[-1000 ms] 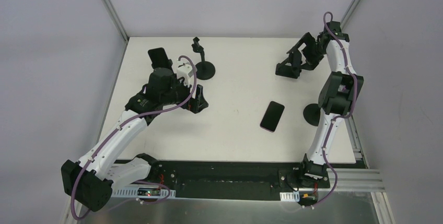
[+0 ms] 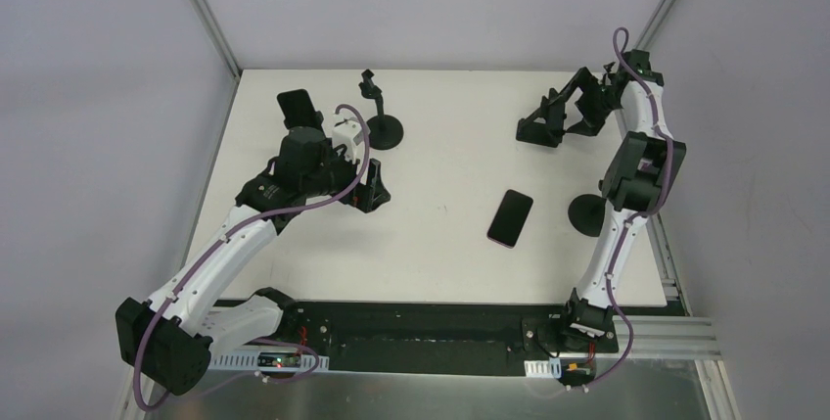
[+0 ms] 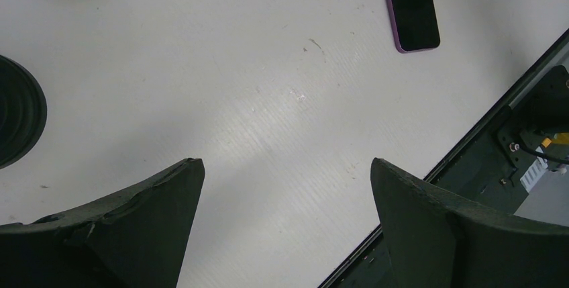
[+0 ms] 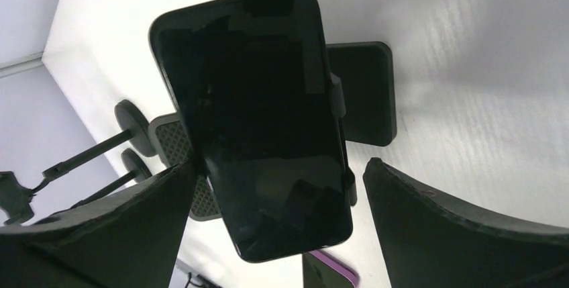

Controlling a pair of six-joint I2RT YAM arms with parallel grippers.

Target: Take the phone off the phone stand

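Note:
A black phone [image 4: 262, 113] rests tilted on a dark phone stand [image 4: 366, 93] at the back right of the table. My right gripper [image 2: 577, 107] is open around the phone's lower part, with one finger either side in the right wrist view; contact on the left side is unclear. My left gripper stands open over the table's left part with nothing between its fingers.
A purple-edged phone [image 2: 510, 218] lies flat at centre right. Round-based stands [image 2: 385, 132] stand at back left, one holding a black phone [image 2: 297, 108]; another round base [image 2: 585, 215] is at the right. The middle is clear.
My right arm has shifted slightly rightward and toward the front in the top view. The left arm and the phones appear unmoved.

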